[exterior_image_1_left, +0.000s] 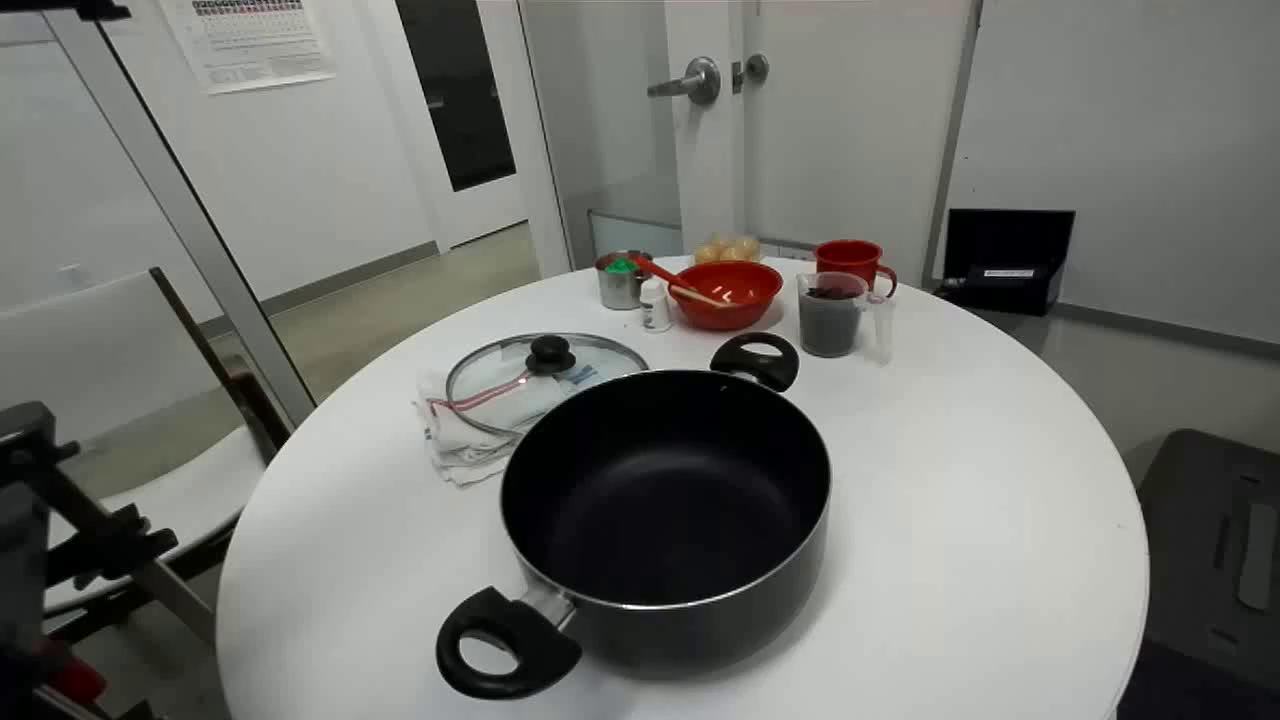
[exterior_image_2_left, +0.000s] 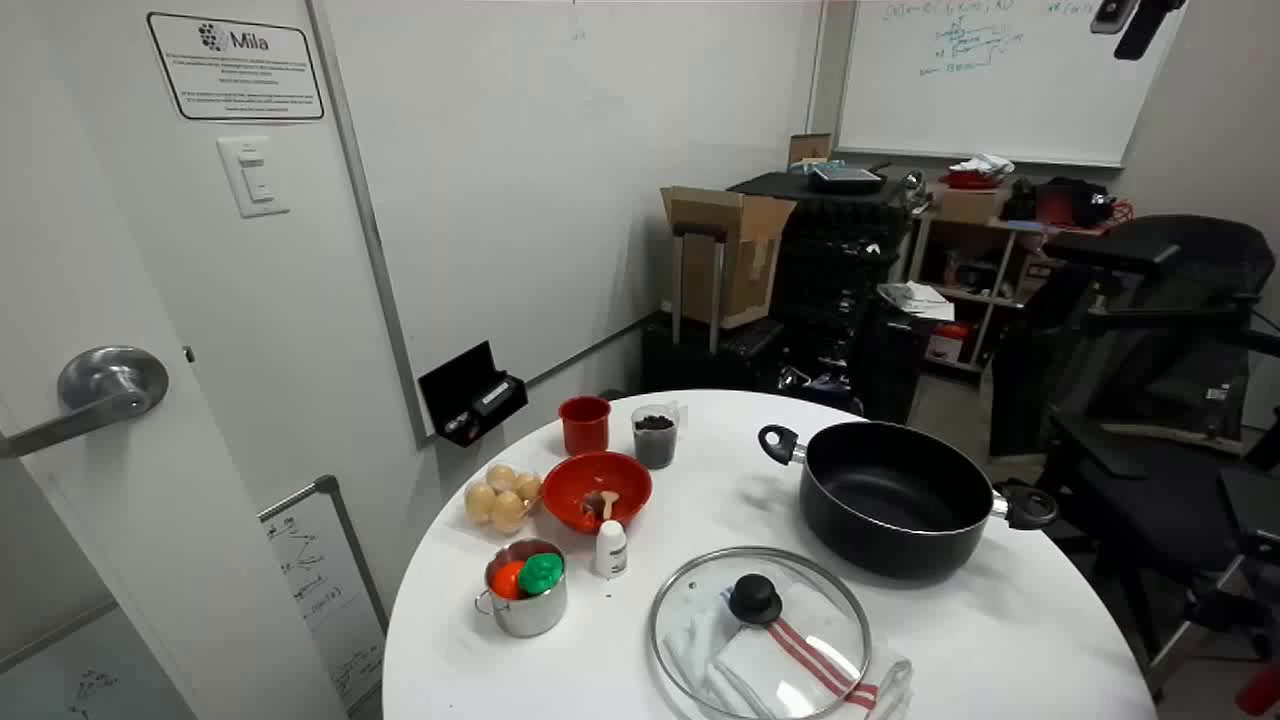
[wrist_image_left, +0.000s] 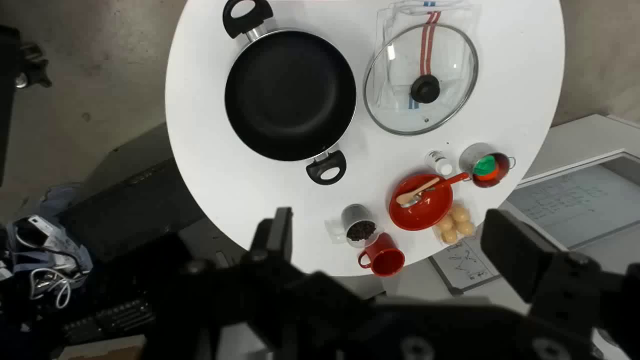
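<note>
My gripper is open high above the round white table, its two dark fingers spread wide with nothing held between them. Below it in the wrist view, a black pot (wrist_image_left: 291, 96) with two looped handles stands empty and uncovered. Beside the pot, a glass lid (wrist_image_left: 396, 108) with a black knob rests on a folded white towel (exterior_image_2_left: 768, 672) with red stripes. A red bowl (wrist_image_left: 420, 216) holds a wooden spoon and a red-handled utensil. The small metal pot (exterior_image_2_left: 528, 612) contains a green and an orange-red item. My gripper shows at the top right edge of exterior view 2.
Near the bowl are a white bottle (exterior_image_2_left: 611, 550), several round tan items (exterior_image_2_left: 504, 498), a red mug (exterior_image_2_left: 585, 426) and a clear measuring cup (exterior_image_1_left: 828, 324) with dark contents. Bare table (exterior_image_1_left: 960, 504) lies right of the black pot in exterior view 1.
</note>
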